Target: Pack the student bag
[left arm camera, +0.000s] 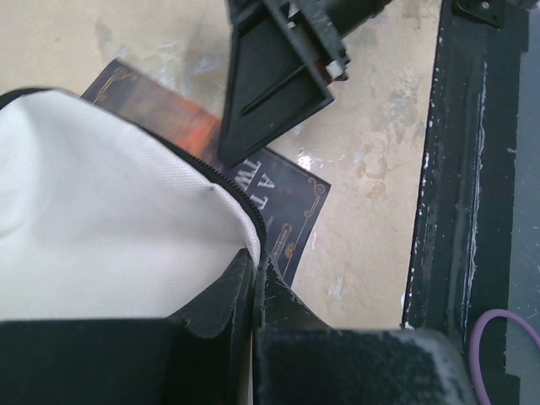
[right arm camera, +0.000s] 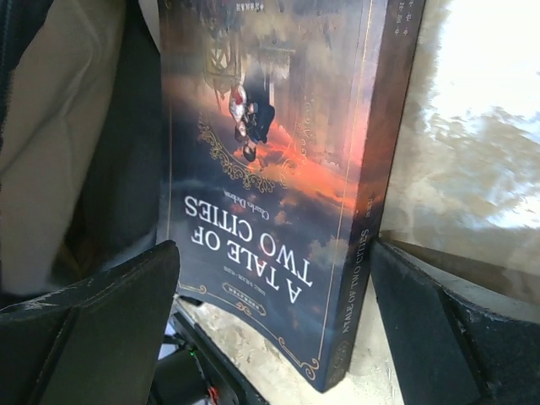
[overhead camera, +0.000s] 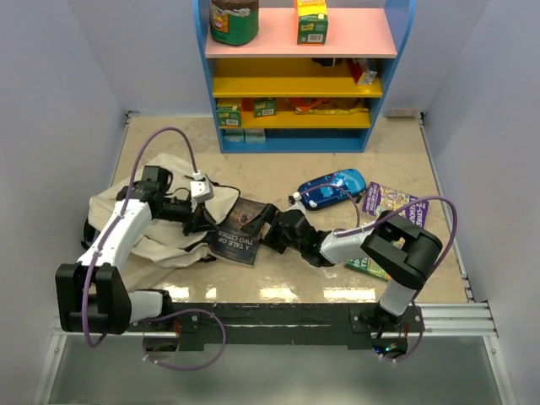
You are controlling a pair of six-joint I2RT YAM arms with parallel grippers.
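Note:
The cream student bag (overhead camera: 143,245) lies on the left, its mouth facing the book "A Tale of Two Cities" (overhead camera: 236,240), which lies flat at that opening. My left gripper (overhead camera: 205,224) is shut at the bag's zippered rim (left arm camera: 211,186), the fabric edge running to its fingertips (left arm camera: 256,261). My right gripper (overhead camera: 257,224) stands open at the book's right side, one finger against the spine in the right wrist view, where the dark inside of the bag (right arm camera: 101,177) shows beside the book.
A blue pencil case (overhead camera: 329,187), a purple book (overhead camera: 380,198) and a green book (overhead camera: 363,267) lie on the right of the table. A shelf unit (overhead camera: 295,143) with boxes stands at the back.

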